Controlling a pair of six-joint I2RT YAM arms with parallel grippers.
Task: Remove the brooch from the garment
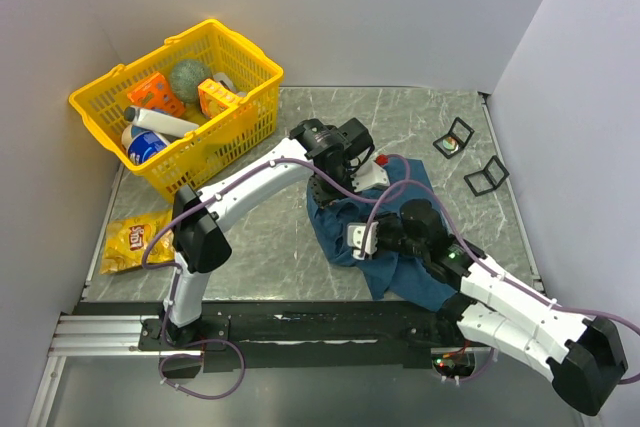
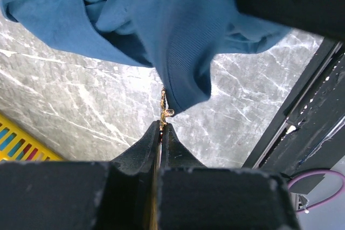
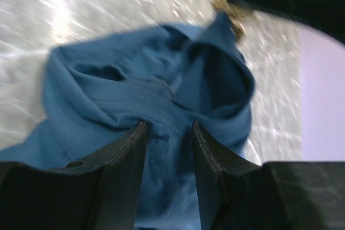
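Note:
The blue garment [image 1: 422, 285] lies crumpled on the table beneath both arms. In the left wrist view, a gold brooch [image 2: 163, 107] sits at the edge of a raised fold of the cloth [image 2: 186, 63]. My left gripper is shut on the brooch's near end. The brooch [image 3: 235, 15] also shows blurred at the upper right of the right wrist view, beside the dark left gripper. My right gripper is partly open over the garment [image 3: 108, 100], with a fold of cloth between and below its fingers. Both gripper tips are hard to see from above.
A yellow basket [image 1: 228, 129] full of items stands at the back left. A yellow bag [image 1: 134, 241] lies at the left edge. Two small black frames [image 1: 486, 176] are at the right. Bare table shows left of the garment.

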